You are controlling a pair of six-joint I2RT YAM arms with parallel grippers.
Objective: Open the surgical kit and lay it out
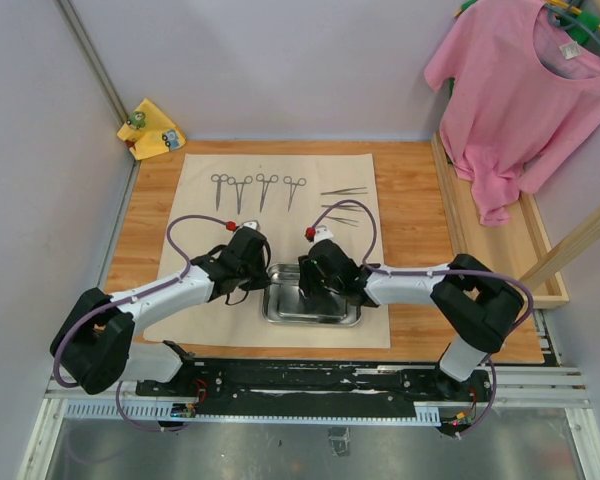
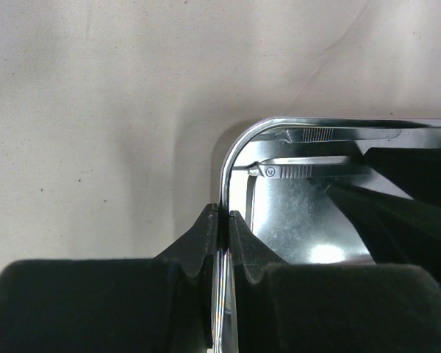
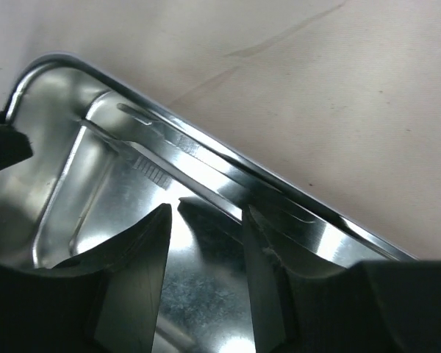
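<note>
The steel tray point(image 1: 285, 315) rests on the cream cloth point(image 1: 200, 320). My left gripper is shut on the tray's left rim. Slender metal instruments point(image 3: 154, 165) lie along the inside of the tray's back edge. My right gripper is over them, fingers parted, with nothing seen held. Above the tray on the cloth lie several scissor-like instruments point(image 1: 239, 184) in a row, and several slim instruments point(image 1: 342, 191) to their right.
A pink shirt point(image 1: 515, 100) hangs over a wooden frame point(image 1: 540, 260) at the right. A yellow cloth point(image 1: 155, 130) is at the back left. Bare wood borders the cream cloth.
</note>
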